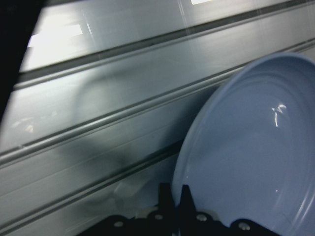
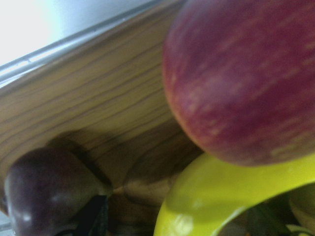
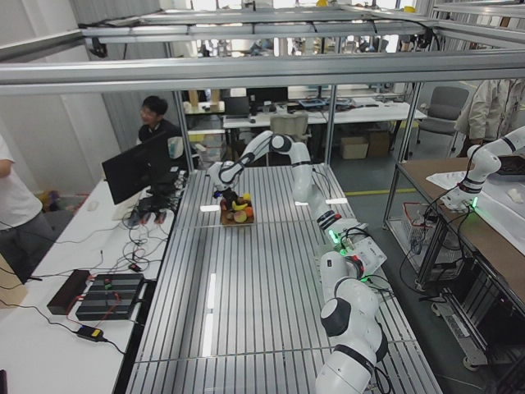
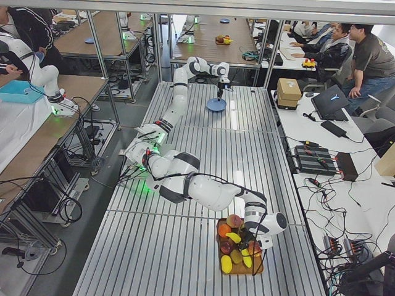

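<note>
In the left wrist view, my left gripper is shut on the rim of a blue plate (image 1: 246, 147), which is also on the far end of the slatted table in the camera right view (image 4: 216, 106). My right gripper is open, low over a wooden tray (image 2: 83, 93) of fruit. A red apple (image 2: 241, 78), a yellow banana (image 2: 226, 182) and a dark purple fruit (image 2: 47, 191) lie close to its fingers. The camera right view shows more fruit crowded in that tray (image 4: 230, 269), including oranges and yellow pieces.
The middle of the slatted table (image 3: 238, 295) is largely clear. A side desk (image 3: 49, 353) with monitor, black boxes and cables runs along one side. Metal frame posts stand around the table, and another bench (image 3: 484, 230) with an arm is on the other side.
</note>
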